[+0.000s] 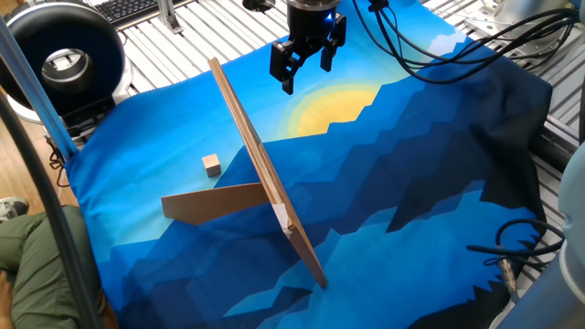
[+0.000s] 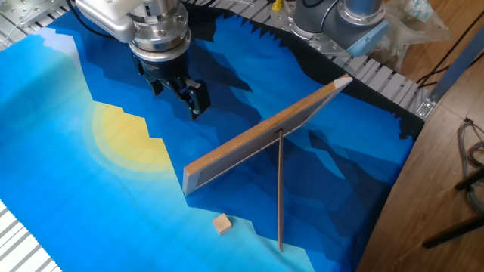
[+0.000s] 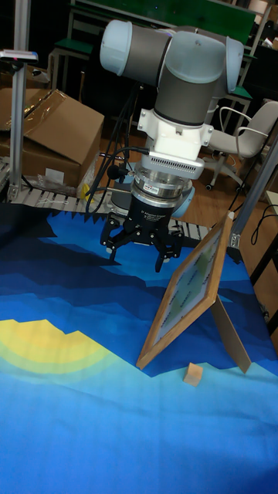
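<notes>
A wood-rimmed picture frame (image 3: pixel 182 298) stands tilted on the cloth, propped by a brown back leg (image 1: pixel 216 203). Behind it, on the leg's side, a small wooden cube (image 1: pixel 212 164) lies on the cloth, apart from both frame and leg. The same cube (image 2: pixel 221 224) shows near the frame's lower corner in exterior view 2. On the other side of the frame, my gripper (image 1: pixel 308 77) hangs above the cloth with its fingers spread and nothing between them. Exterior view 3 has the gripper (image 3: pixel 136 257) pointing down, to the left of the frame.
A blue printed cloth (image 2: pixel 45 166) with a yellow sun covers the table. Loose black cables (image 1: pixel 484 55) hang beside the arm in exterior view 1. A person's leg (image 1: pixel 46 265) is at the table's left edge. Cloth in front of the frame is clear.
</notes>
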